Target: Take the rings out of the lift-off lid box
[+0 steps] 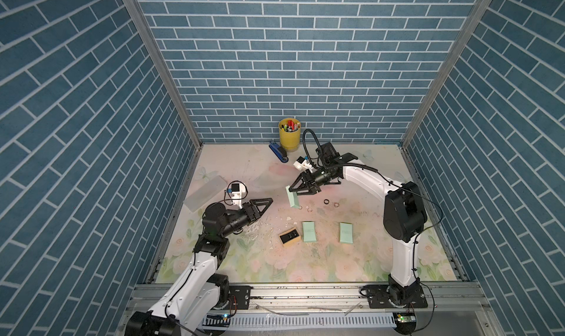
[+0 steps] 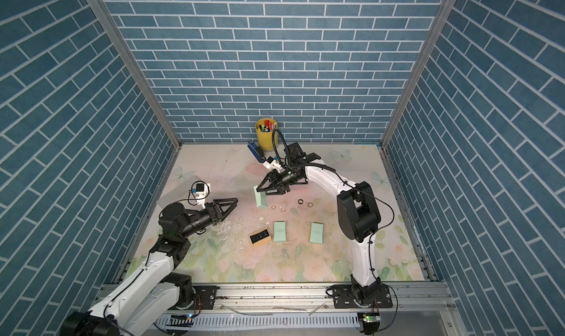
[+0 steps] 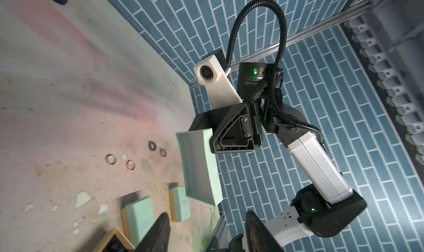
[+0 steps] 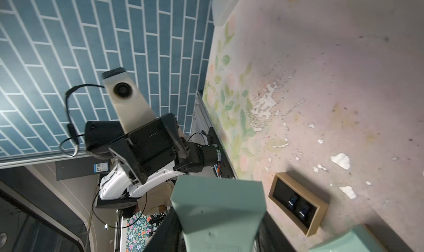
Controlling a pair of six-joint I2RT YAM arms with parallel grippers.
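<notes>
In my right gripper (image 1: 293, 190) a mint-green lid (image 3: 198, 168) hangs upright; the gripper is shut on it, raised above the table's middle. An open kraft box (image 4: 298, 203) with dark inside and small dark shiny items lies below, between the grippers' sides. My left gripper (image 1: 266, 205) is part open over the left of the table, nothing seen between its fingers. Two mint-lidded boxes (image 1: 309, 231) stand to the right of the open box. Several loose rings (image 3: 110, 158) lie on the table behind them.
A yellow pen cup (image 1: 289, 135) and a blue stapler (image 1: 277, 151) stand at the back. A pale strip (image 1: 203, 193) lies at the left. Flaked patches mark the table's front left; the front middle right is otherwise free.
</notes>
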